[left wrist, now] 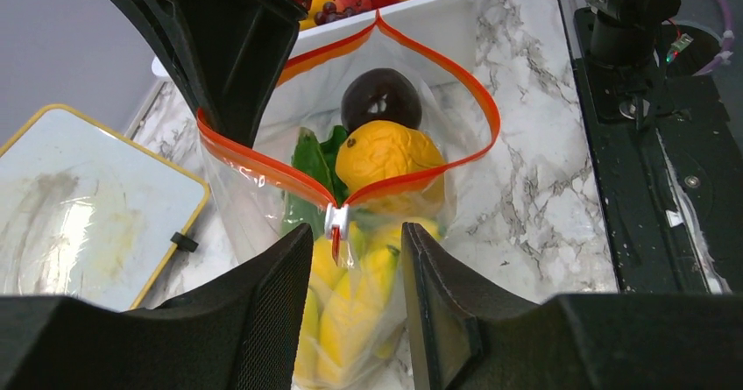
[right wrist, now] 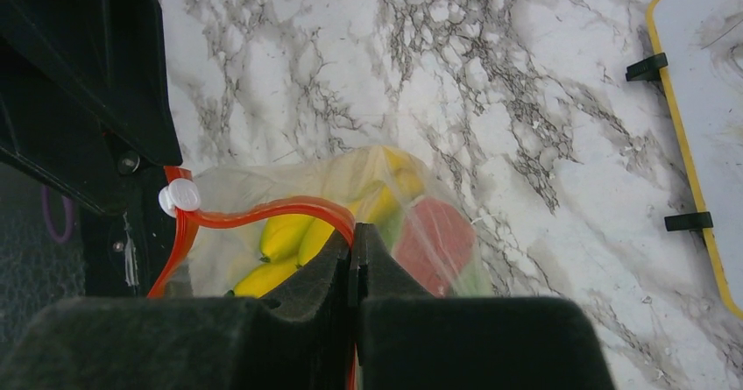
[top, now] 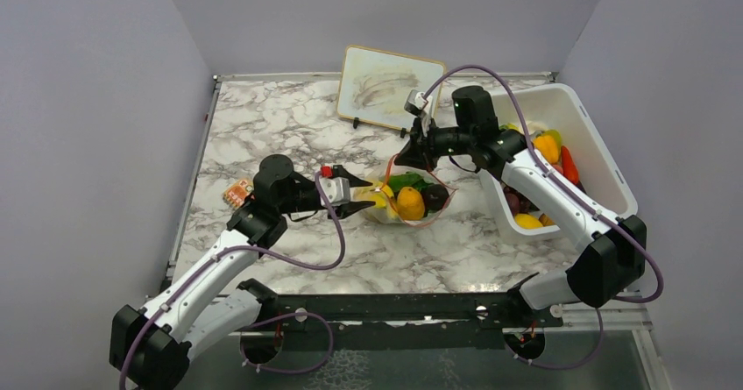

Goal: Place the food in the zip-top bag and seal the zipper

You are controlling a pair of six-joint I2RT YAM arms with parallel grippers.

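Note:
The clear bag (left wrist: 245,219) sits on the table with its orange-rimmed mouth agape. Inside are yellow bananas (left wrist: 350,315), an orange-yellow fruit (left wrist: 385,155), a dark avocado (left wrist: 381,101) and something green (left wrist: 307,166); a reddish item (right wrist: 434,245) shows through the plastic. The white zipper slider (left wrist: 336,221) is at the near end of the mouth. My left gripper is open there, its fingers on either side of the slider, apparently not touching it. In the right wrist view my right gripper is shut on the bag's orange rim (right wrist: 302,206).
A white bin (top: 574,114) of more produce stands at the right. The whiteboard (top: 390,88) on small black feet is at the back. A small orange-patterned item (top: 237,193) lies left, partly behind my left arm. Table to the front is clear.

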